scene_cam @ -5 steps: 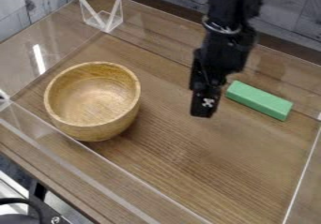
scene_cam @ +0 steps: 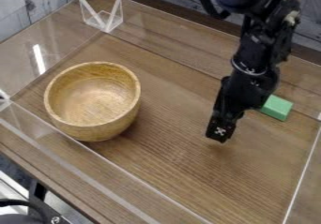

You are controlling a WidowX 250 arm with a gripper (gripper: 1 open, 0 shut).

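My black gripper (scene_cam: 221, 119) reaches down from the top right to just above the wooden tabletop, right of centre, with its fingers open. A green block (scene_cam: 276, 108) lies just right of it, partly hidden behind the arm. A large tan bowl (scene_cam: 90, 104) stands on the left, well apart from the gripper.
A small white wire-like object (scene_cam: 103, 14) sits at the back left. The tabletop (scene_cam: 175, 179) is bare in the middle and front. Its left edge shows at the lower left, with dark cables beyond.
The gripper has moved to the right and somewhat toward the front, and now covers part of the green block. The bowl has not moved.
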